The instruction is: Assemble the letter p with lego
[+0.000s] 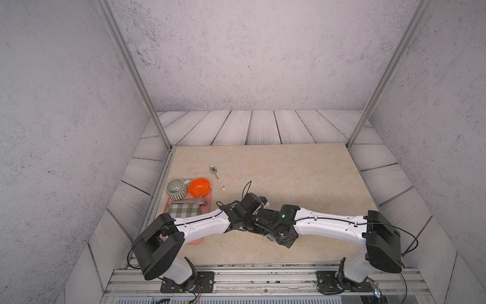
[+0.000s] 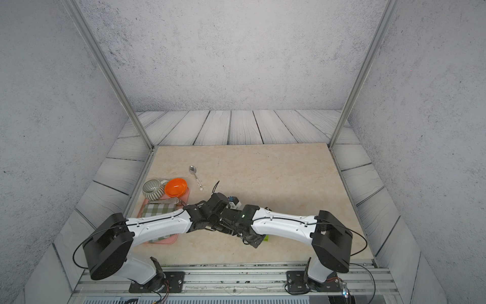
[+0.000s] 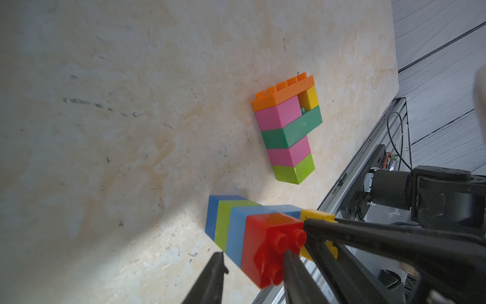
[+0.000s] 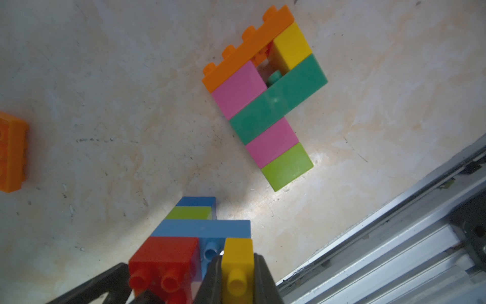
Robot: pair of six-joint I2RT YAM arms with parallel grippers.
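Note:
My left gripper is shut on a red brick (image 3: 260,238), part of a stack with a long blue brick (image 4: 200,228), a lime-green brick (image 4: 188,212) and a smaller blue brick (image 4: 196,201). My right gripper is shut on a small yellow brick (image 4: 237,253). That brick meets the free end of the long blue brick, beside the red one; a blue stud shows between them. I cannot tell whether it is pressed fully on. Both top views show the grippers close together, hiding the stack.
A joined letter-p shape of orange, pink, yellow, green (image 4: 278,98) and lime bricks lies on the table nearby. A loose orange brick (image 4: 12,152) is at the right wrist view's left edge. An orange bowl (image 1: 200,187), cup (image 1: 177,189) and spoon (image 1: 217,177) sit left; the table's far right is clear.

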